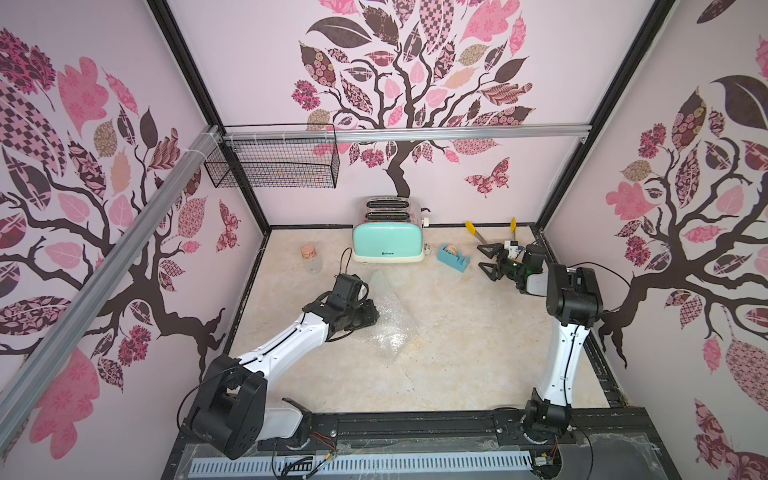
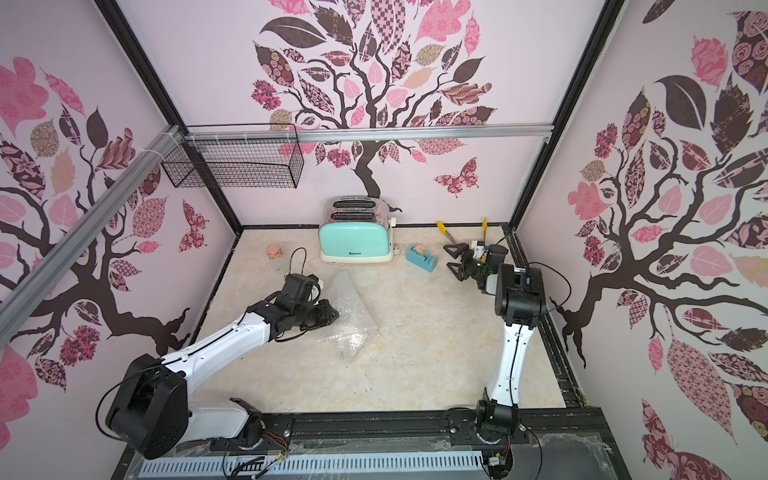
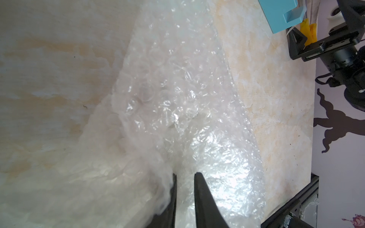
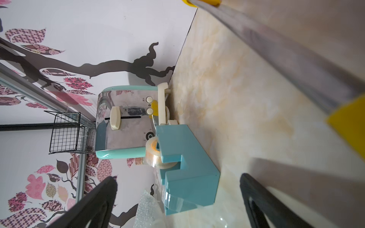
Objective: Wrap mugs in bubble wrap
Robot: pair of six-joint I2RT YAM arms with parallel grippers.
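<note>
A clear sheet of bubble wrap [image 1: 392, 324] lies over the left-centre of the table, folded and raised in the left wrist view. My left gripper is shut on the bubble wrap at its left side; its dark fingers stand slightly apart with film around them. No mug shows; whether one is under the film I cannot tell. At the back right, my right gripper is open and empty, its fingers wide apart. Beyond them in the right wrist view is the blue tape dispenser [image 4: 194, 176], not touched.
Two long tools with yellow ends [image 1: 470, 227] lie by my right gripper at the back right. A turquoise toaster [image 1: 388, 242] stands against the back wall, with a pink-topped glass jar [image 1: 311, 260] to its left. The table's front right is clear.
</note>
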